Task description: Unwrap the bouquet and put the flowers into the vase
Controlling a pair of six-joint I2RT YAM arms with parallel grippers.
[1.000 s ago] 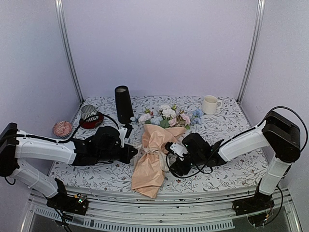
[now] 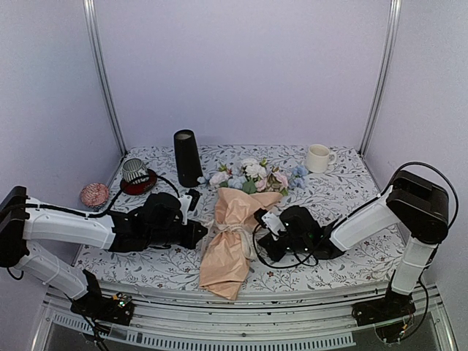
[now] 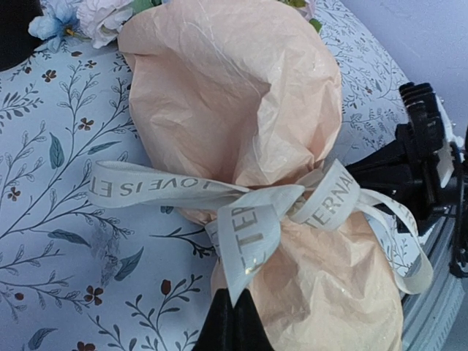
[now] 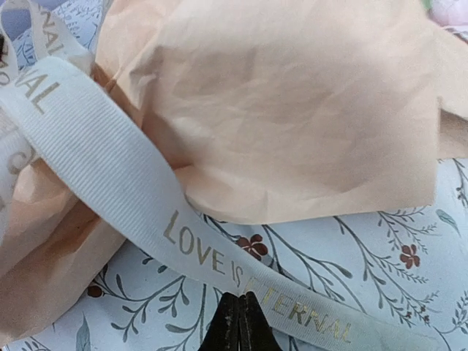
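A bouquet wrapped in peach paper (image 2: 228, 252) lies at the table's middle, its pink, white and blue flowers (image 2: 256, 175) facing the back. A white lettered ribbon (image 3: 252, 230) is tied round its waist. The dark upright vase (image 2: 188, 157) stands behind and left of it. My left gripper is shut, and one ribbon tail narrows to a point between its fingertips. On the bouquet's right, my right gripper is also shut, its tips over the edge of another ribbon tail (image 4: 183, 234); no clear pinch of it shows.
A cream mug (image 2: 319, 158) stands at the back right. Far left are a striped cup (image 2: 134, 170), a dark red saucer (image 2: 137, 188) and a round patterned item (image 2: 94, 195). The patterned tabletop (image 2: 340, 194) is bare between the mug and the right arm.
The right gripper shifted slightly to the right and a little nearer the back. The left arm and bouquet stay in place.
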